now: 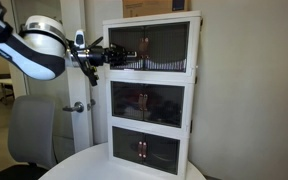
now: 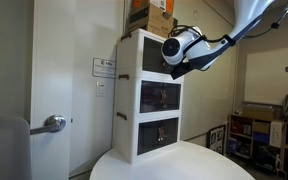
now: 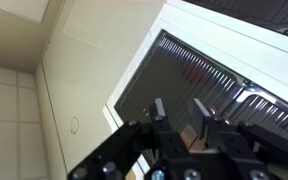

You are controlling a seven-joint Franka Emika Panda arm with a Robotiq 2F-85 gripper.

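Note:
A white cabinet (image 1: 191,100) stacked in three tiers stands on a round white table, each tier with dark double doors and brownish handles. All the doors look shut. My gripper is in front of the top tier's doors (image 1: 166,42), reaching in from the left. In the wrist view its fingertips stand apart, pointing at a dark ribbed door panel (image 3: 174,75). A reddish-brown patch shows low between the fingers; whether it is a handle or a reflection, I cannot tell. No held object is visible.
Cardboard boxes (image 2: 152,18) sit on top of the cabinet. A grey chair (image 1: 32,130) and a door with a lever handle (image 2: 52,124) are to the left. The white table top (image 2: 184,163) is bare in front of the cabinet.

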